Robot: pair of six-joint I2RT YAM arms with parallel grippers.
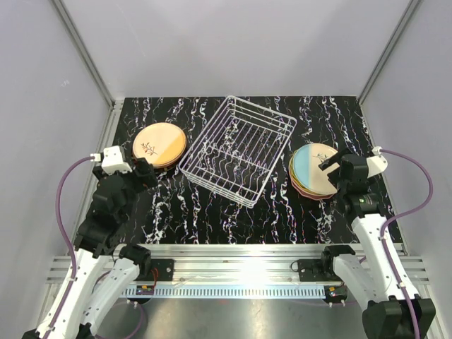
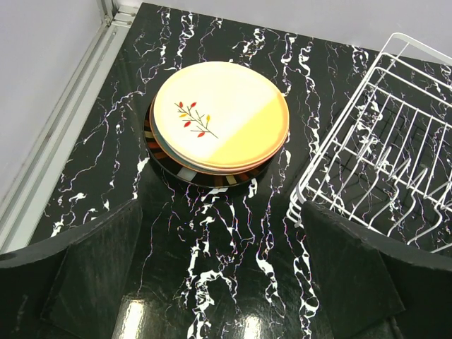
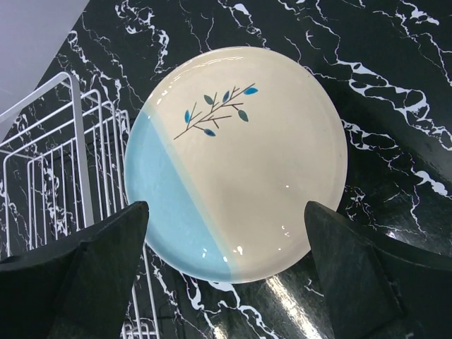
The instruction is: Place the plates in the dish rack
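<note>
A stack of cream and yellow plates with a twig pattern (image 1: 159, 140) (image 2: 219, 113) rests on a dark plate at the left. On the right, a blue and cream plate (image 1: 319, 168) (image 3: 233, 162) tops another stack. An empty white wire dish rack (image 1: 237, 104) (image 2: 386, 53) (image 3: 78, 120) stands between them. My left gripper is open and empty, just on the near side of the left stack. My right gripper hangs open above the right stack, with nothing held.
The black marbled table (image 1: 233, 226) is clear in front of the rack. Grey walls and metal rails border it.
</note>
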